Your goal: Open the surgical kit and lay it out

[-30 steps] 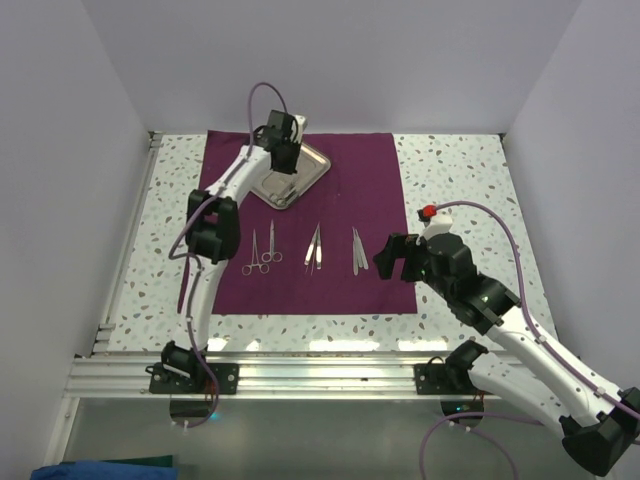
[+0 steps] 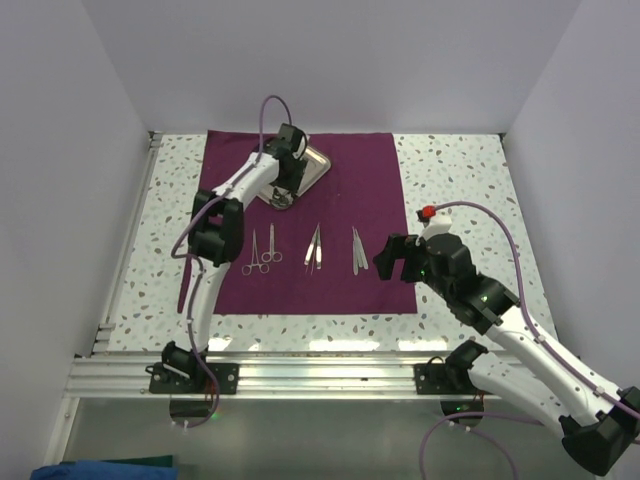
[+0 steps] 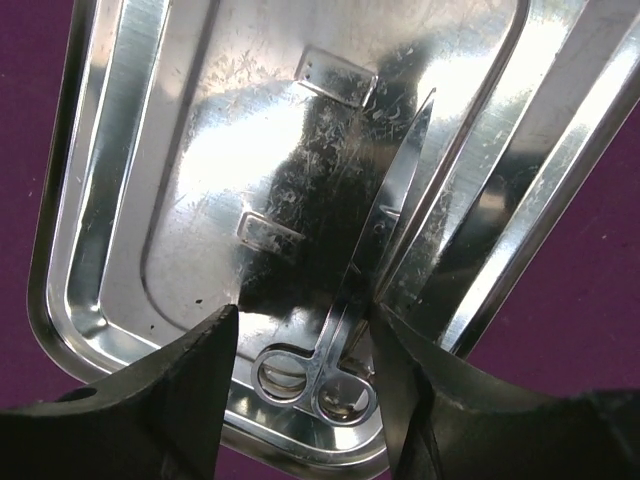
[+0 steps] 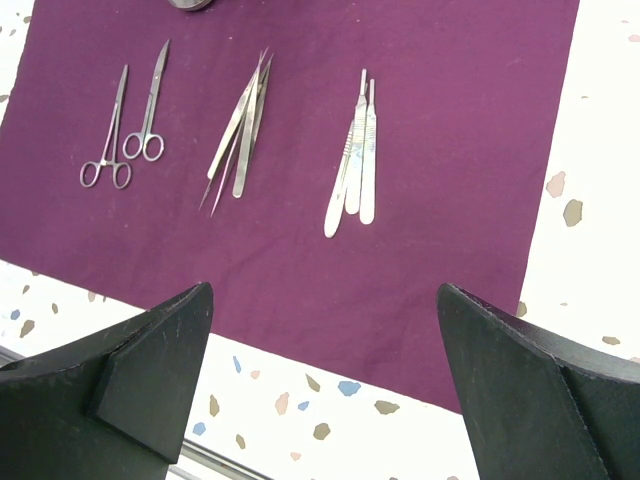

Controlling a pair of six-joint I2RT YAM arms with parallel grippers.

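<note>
My left gripper is open over the steel tray (image 3: 130, 200), its fingers either side of scissors (image 3: 390, 190) lying inside along one rim. On the purple cloth (image 2: 350, 180), in front of the tray, lie a clamp (image 4: 105, 160) and scissors (image 4: 151, 110) at left, several tweezers (image 4: 243, 150) in the middle, and scalpel handles (image 4: 365, 170) to their right. My right gripper (image 2: 398, 250) stands open at the cloth's right side, nothing between its fingers.
Speckled white table (image 2: 450, 170) borders the cloth. Bare cloth is free at the back right and along the front. Walls enclose the table at back and sides.
The right arm stays still.
</note>
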